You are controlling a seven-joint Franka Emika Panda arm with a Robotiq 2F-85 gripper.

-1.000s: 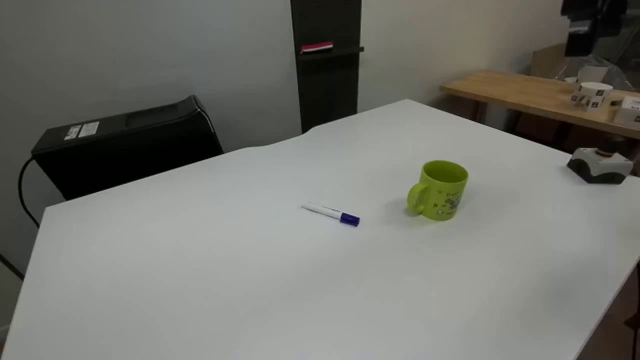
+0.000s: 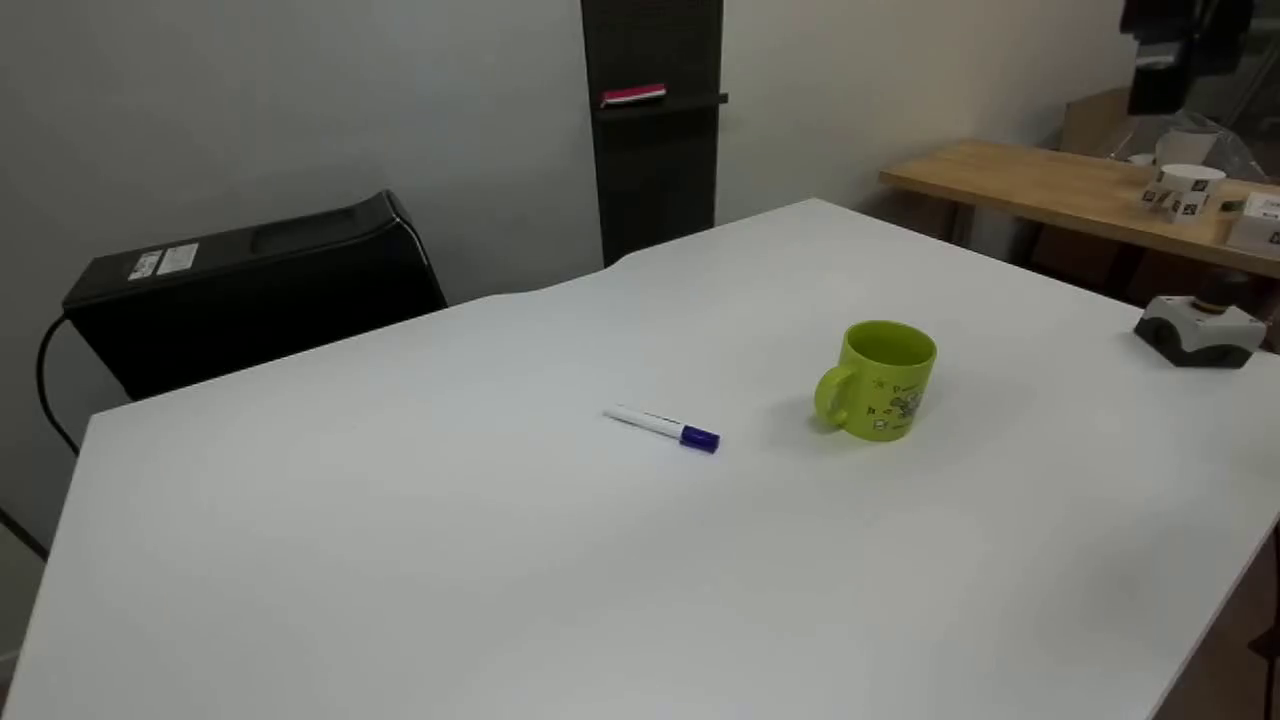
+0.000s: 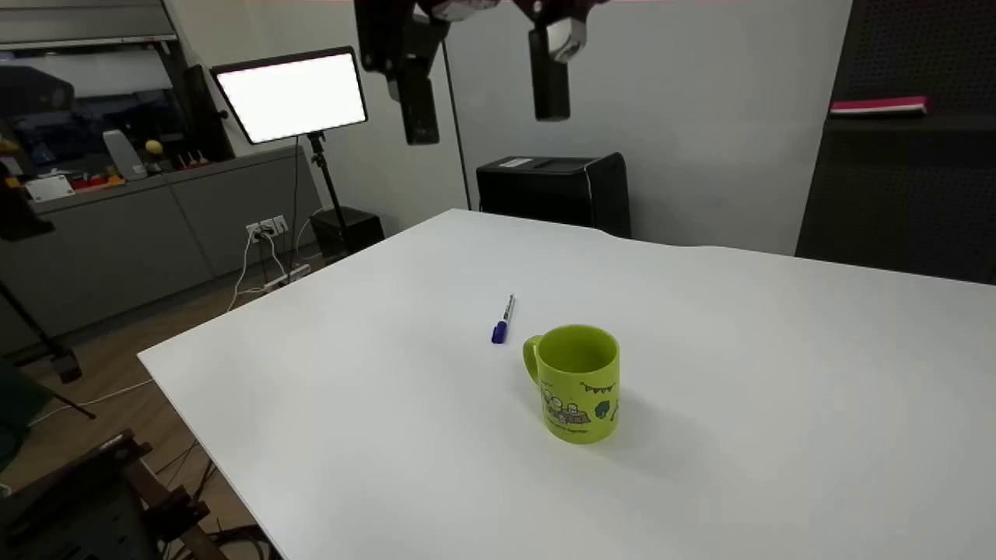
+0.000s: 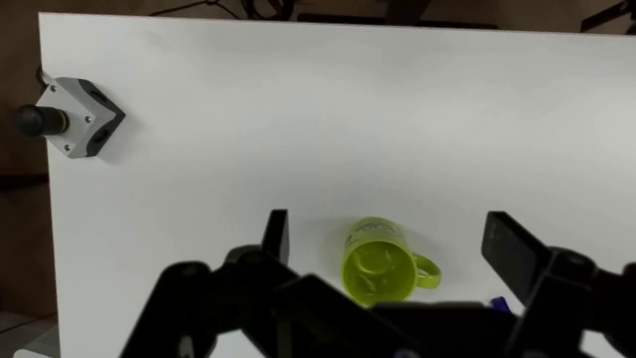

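Note:
A lime-green mug (image 2: pixel 882 390) stands upright on the white table (image 2: pixel 420 516), its handle turned toward the marker. The white marker with a purple-blue cap (image 2: pixel 660 425) lies flat beside it, a short way off. High over the table in exterior view 2, my gripper (image 3: pixel 485 129) is open with nothing between its fingers. From the wrist, the mug (image 4: pixel 381 268) shows below, between the two spread fingers, and looks empty. Only the marker's cap (image 4: pixel 500 304) is visible there; the gripper body hides the rest.
An emergency-stop box (image 4: pixel 80 116) sits at a table corner. Behind the table's back edge is a black case (image 2: pixel 258 282), with a dark rack (image 2: pixel 656 180) near it. Much of the tabletop is bare.

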